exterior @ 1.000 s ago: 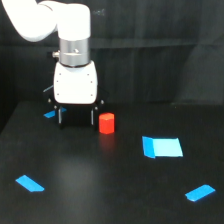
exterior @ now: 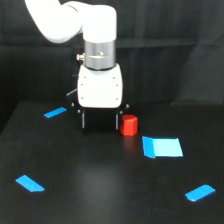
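Note:
My gripper (exterior: pixel 101 120) points down at the dark table, its two black fingers (exterior: pixel 117 119) standing wide apart. Nothing shows between them. A small red block (exterior: pixel 130 125) is just outside the right-hand finger, close against it or touching; the contact itself is hard to make out.
To the right of the red block lies a light blue square (exterior: pixel 167 147) with a brighter blue strip (exterior: pixel 148 147) at its left edge. Blue tape marks are on the table at front left (exterior: pixel 30 184), front right (exterior: pixel 200 192) and back left (exterior: pixel 55 112). The front middle is clear.
My gripper has moved to the right with its fingers still apart. The red block has shifted right by about as much, staying outside the right-hand finger. The light blue square has not moved.

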